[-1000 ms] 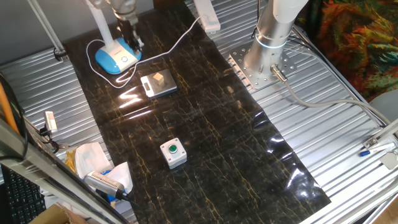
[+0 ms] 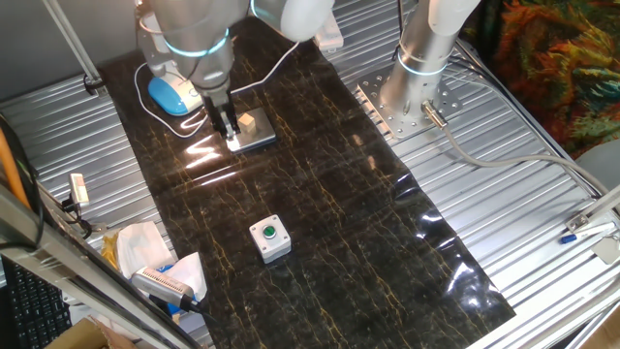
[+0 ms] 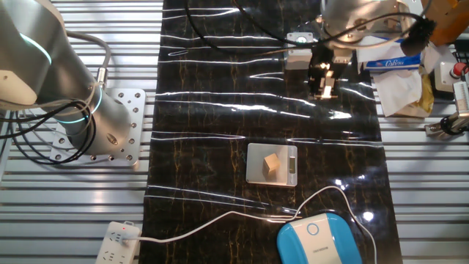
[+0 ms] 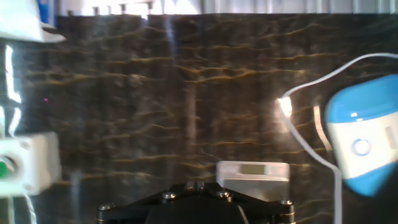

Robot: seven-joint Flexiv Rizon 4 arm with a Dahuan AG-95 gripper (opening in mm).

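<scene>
A small wooden block [image 2: 248, 122] rests on a flat silver scale [image 2: 257, 142], and exterior view 2 shows the block [image 3: 272, 163] tilted at an angle on the scale's plate [image 3: 258, 174]. My gripper [image 2: 232, 133] points down, overlapping the scale's display end in exterior view 1. From the other side, the gripper [image 3: 325, 92] appears clear of the scale, towards the button box. The black fingers meet at the bottom of the wrist view, where the gripper looks shut with nothing visible between them. There the scale [image 4: 255, 169] is partly covered, its block hidden.
A white box with a green button [image 2: 270, 233] stands on the dark marbled sheet. Beside the scale are a blue-and-white lamp base [image 3: 319, 238] and its white cable [image 3: 227, 214]. A power strip [image 3: 116, 246] and white bags [image 2: 142, 245] lie at the edges. Much of the sheet is bare.
My arm has swung from above the lamp base towards the viewer in exterior view 1, bringing the gripper to the scale's display end. Block, scale and button box have stayed put.
</scene>
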